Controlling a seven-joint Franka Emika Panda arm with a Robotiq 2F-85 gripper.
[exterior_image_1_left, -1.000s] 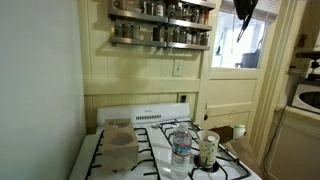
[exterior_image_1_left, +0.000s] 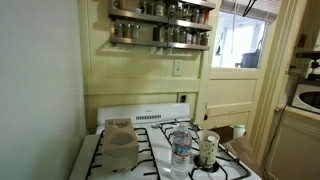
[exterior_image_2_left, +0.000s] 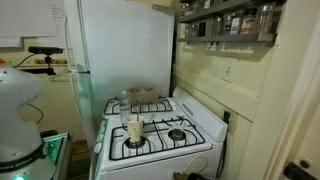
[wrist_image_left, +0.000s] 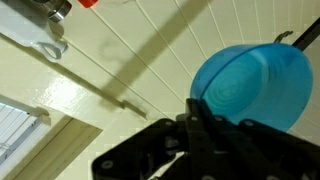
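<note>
In the wrist view, a translucent blue round container (wrist_image_left: 262, 85) fills the right side, its open mouth turned partly toward the camera. My black gripper reaches up from the bottom edge, shut on the container's near rim. The exact contact is dark and hard to make out. Exterior view 1 shows only thin dark parts at the top right, before the window; neither fingers nor container can be made out there.
On the white stove stand a cardboard box (exterior_image_1_left: 120, 145), a clear water bottle (exterior_image_1_left: 181, 150) and a patterned cup (exterior_image_1_left: 208, 148). A small white cup (exterior_image_1_left: 239, 131) is farther right. Spice shelves (exterior_image_1_left: 160, 18) hang on the yellow wall, left of the window (exterior_image_1_left: 238, 45).
The dark arm parts at the top right of exterior view 1 have moved upward, mostly out of the frame. Objects on the stove have stayed put.
</note>
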